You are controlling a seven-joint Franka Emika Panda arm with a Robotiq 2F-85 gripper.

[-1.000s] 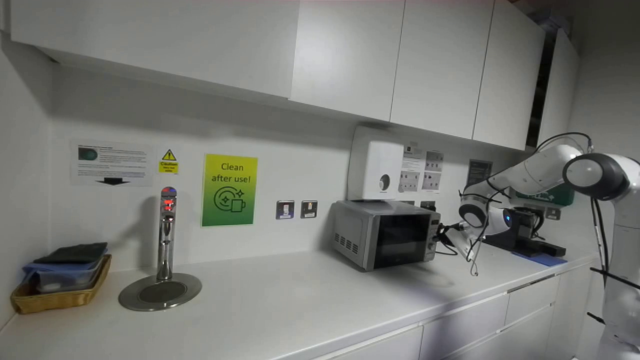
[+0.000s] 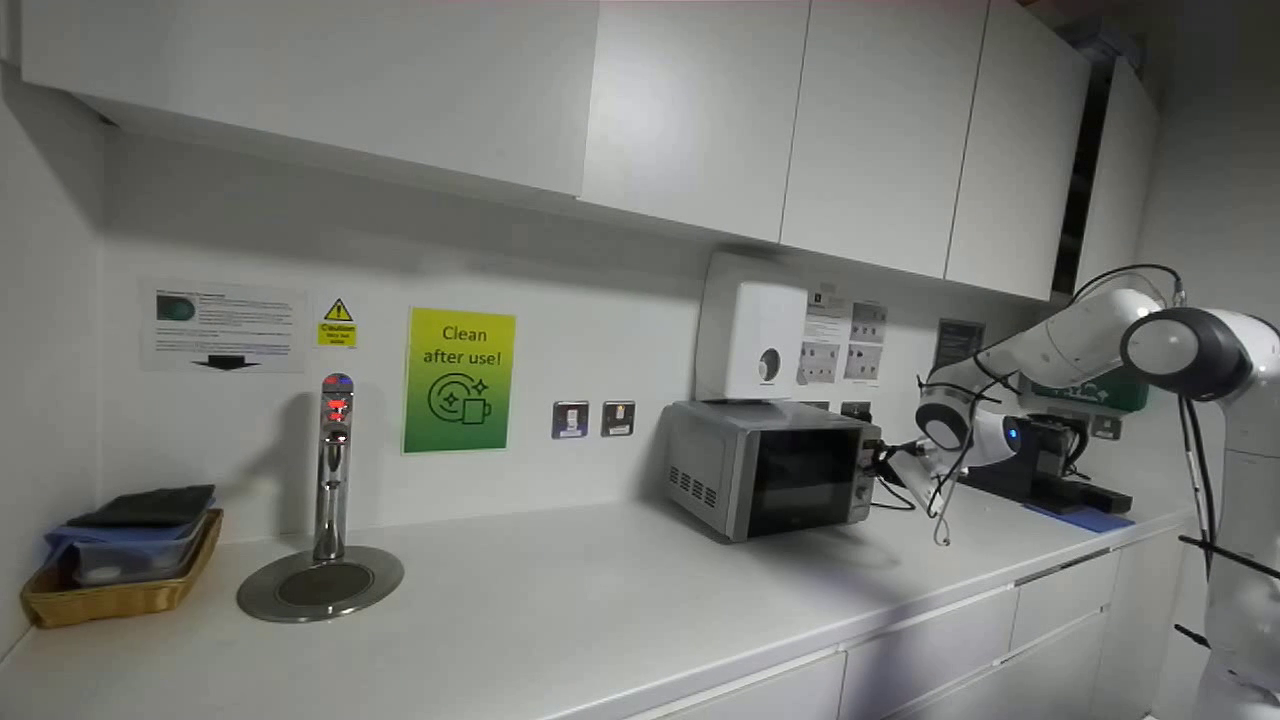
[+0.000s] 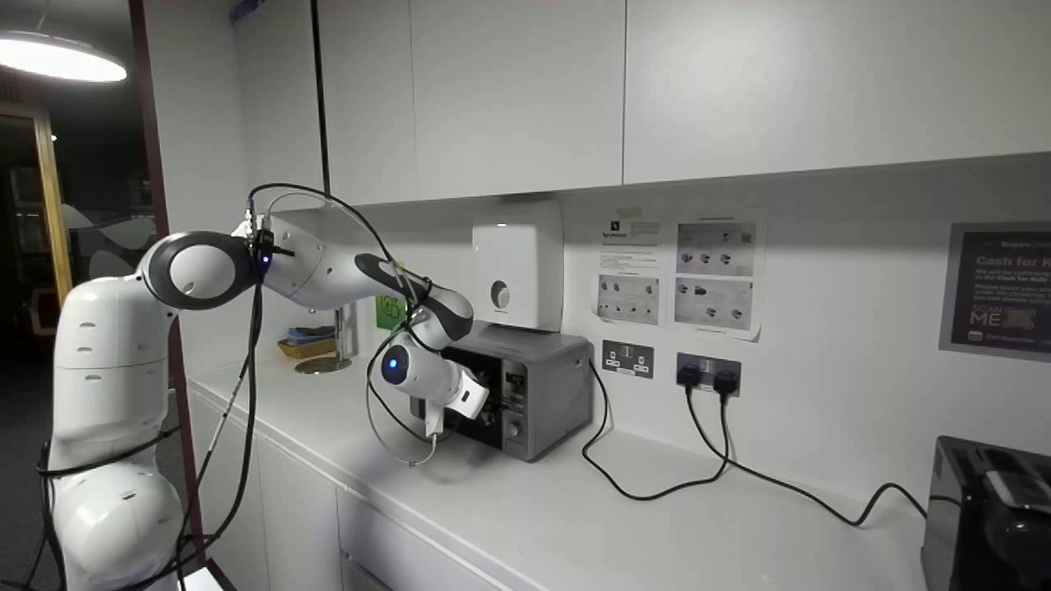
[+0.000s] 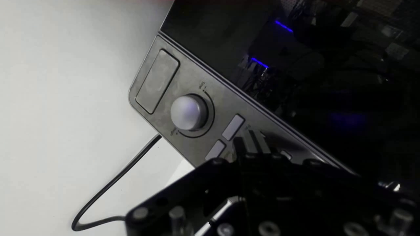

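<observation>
A silver microwave (image 2: 710,472) with a dark glass door stands on the counter, its door shut. Its control panel (image 4: 220,103) fills the middle of the wrist view, with a round knob (image 4: 186,112), a large rectangular button (image 4: 157,82) at one end, and small pale buttons, one of them a slim button (image 4: 233,127) by my fingertips. My gripper is shut, nothing visible between its fingers, and its tips are at the panel just past the small buttons. Whether they touch the panel I cannot tell. The arm partly hides the microwave's front in the second exterior view.
A black power cable (image 3: 631,493) runs along the counter from the microwave's side to the wall sockets (image 3: 707,375). A paper towel dispenser (image 2: 750,326) hangs just above the microwave. Left of it the counter (image 2: 540,588) is clear as far as the tap (image 2: 329,480).
The gripper and wrist have shifted slightly left, toward the microwave's panel. The microwave stays in place with its door shut.
</observation>
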